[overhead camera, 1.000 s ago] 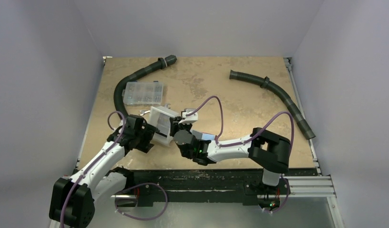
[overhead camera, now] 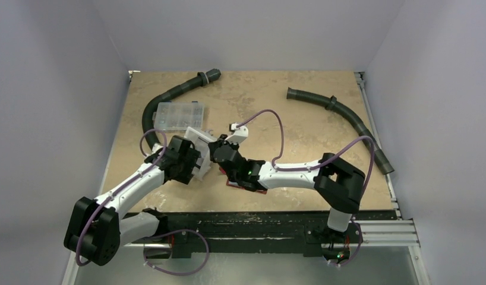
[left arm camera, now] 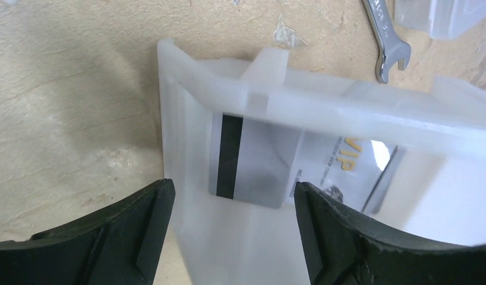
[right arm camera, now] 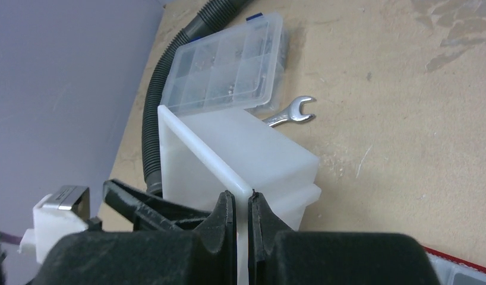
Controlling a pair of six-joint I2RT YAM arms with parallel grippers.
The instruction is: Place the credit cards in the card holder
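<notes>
A white translucent box [overhead camera: 197,135] stands tilted between the two arms, left of the middle. Inside it, in the left wrist view, lie a grey card with a black stripe [left arm camera: 261,163] and a silver card marked VIP [left arm camera: 340,157]. My left gripper is open over the box's inside, its fingers apart and nothing held. One rim of the box is pinched by my right gripper. A red-edged holder [right arm camera: 460,264] with grey compartments shows only at the lower right of the right wrist view; the right arm covers most of it from above.
A clear compartment case [right arm camera: 229,65] sits behind the box, with a wrench [right arm camera: 294,111] beside it. Dark hoses [overhead camera: 169,95] curve along the left and right [overhead camera: 350,116] sides. The table's back middle is free.
The right gripper has shifted back, and the box's rim with it, so the box is tipped toward the left gripper. The left gripper has come in toward the box. Part of the red holder has come into view.
</notes>
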